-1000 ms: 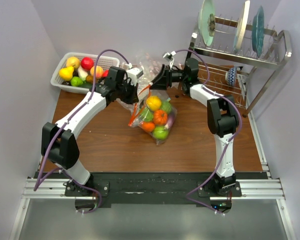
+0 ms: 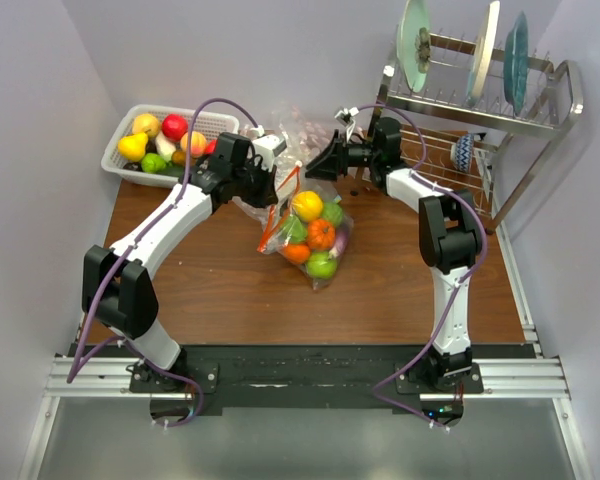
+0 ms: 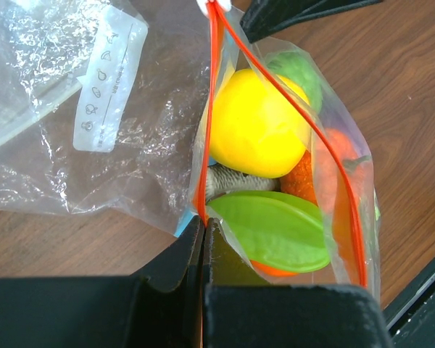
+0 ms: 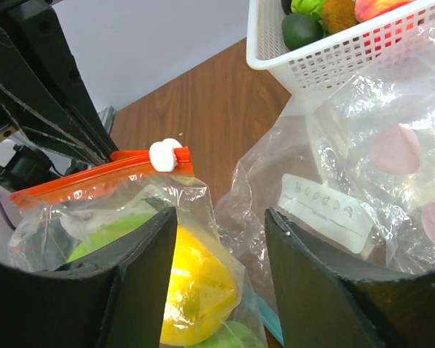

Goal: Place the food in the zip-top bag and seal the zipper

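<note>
The clear zip top bag (image 2: pixel 310 265) lies mid-table with several toy foods inside, among them a yellow one (image 3: pixel 257 123), a green one (image 3: pixel 275 228) and an orange pumpkin (image 2: pixel 321 235). Its orange zipper strips (image 3: pixel 309 119) stand apart, so the mouth gapes. A white slider (image 4: pixel 163 154) sits at the far end of the zipper. My left gripper is shut on the orange edge at one side of the mouth. Near the slider end, my right gripper is open, its fingers (image 4: pixel 148 250) apart in front of the bag, gripping nothing.
Another clear plastic bag (image 3: pixel 43 156) with a white label lies crumpled behind. A white basket (image 2: pixel 217 124) of toy produce stands at the back left. On the right is a metal dish rack (image 2: pixel 570 95) with plates. The front of the table is bare wood.
My right gripper has shifted slightly right, away from the slider end of the zipper, and its fingers look wider apart. My left arm and the bag's food have stayed put.
</note>
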